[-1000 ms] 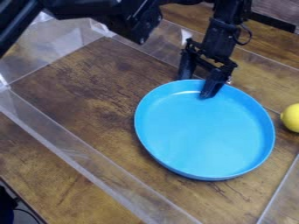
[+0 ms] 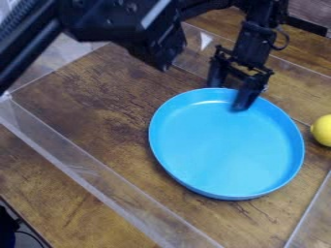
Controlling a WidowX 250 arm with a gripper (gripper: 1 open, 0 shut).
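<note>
A large blue round tray or plate (image 2: 226, 150) lies on the wooden surface. The black gripper (image 2: 239, 82) is at its back rim, fingertips reaching down over the rim. Whether it is open or shut is unclear in the dark shapes. The dark arm enters from the top left.
A yellow round object (image 2: 319, 133) sits at the right edge, beside the tray. Clear plastic walls edge the wooden floor (image 2: 77, 107). The left part of the floor is bare.
The dark arm at the top left has swung lower and further into view. The gripper and blue tray look almost unmoved.
</note>
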